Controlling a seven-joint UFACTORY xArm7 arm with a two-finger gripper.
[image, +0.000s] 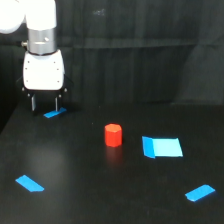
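Note:
My gripper (45, 103) is at the back left, under a white arm section (44, 70). Its two dark fingers stand apart with nothing visible between them, so it looks open. A small red block (113, 135) rests on the black table near the middle, to the right of the gripper and nearer the camera. Right of the block lies a flat light blue piece (167, 148) with a darker blue strip (148, 147) along its left edge.
Blue tape-like marks lie on the table: one near the gripper (55, 112), one at front left (29, 184), one at front right (200, 193). Dark cloth (140, 50) hangs behind. The surface around the red block is clear.

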